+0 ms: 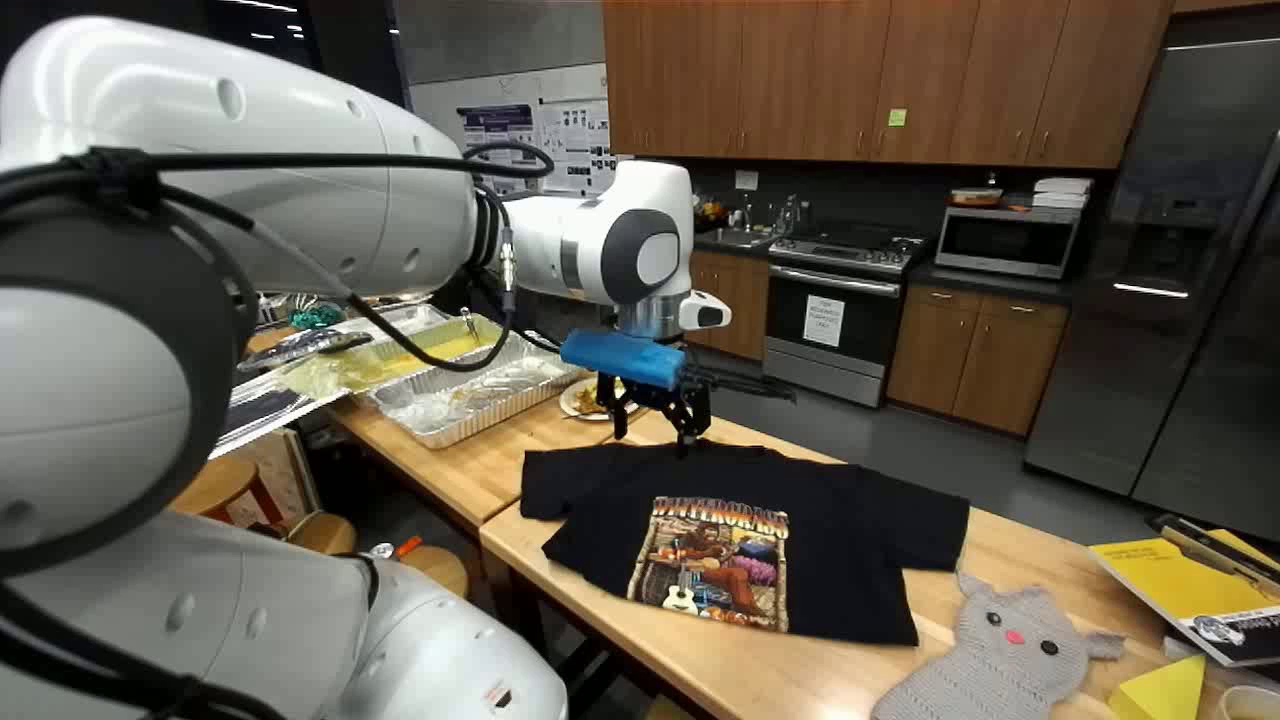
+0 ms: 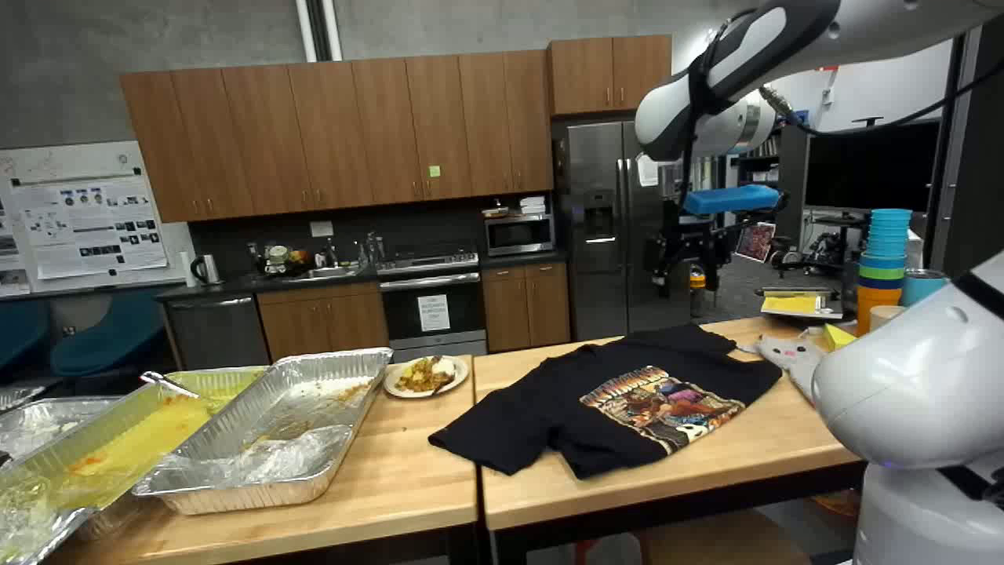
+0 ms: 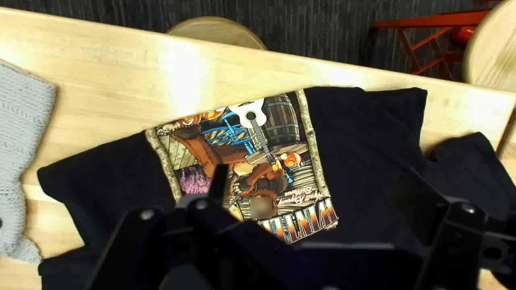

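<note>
A black T-shirt (image 1: 840, 540) with a colourful printed picture lies on the wooden table, its print facing up. One edge of it appears folded under, close to the print in the wrist view. My gripper (image 1: 654, 426) hangs over the shirt's far side, apart from the cloth. In exterior view 2 the same gripper (image 2: 685, 278) is above the table, beyond the shirt. Seen from the wrist, the fingers (image 3: 221, 186) are spread wide over the shirt (image 3: 363, 145), so the gripper is open with nothing between them.
Grey knitted toy (image 1: 1008, 654) lies close to the shirt's right side. Foil trays (image 2: 282, 424) and a plate of food (image 2: 425, 377) occupy the adjoining table. Stacked cups (image 2: 885, 254) and a yellow book (image 1: 1188, 588) stand at the far end. Bare wood shows along the table's near edge.
</note>
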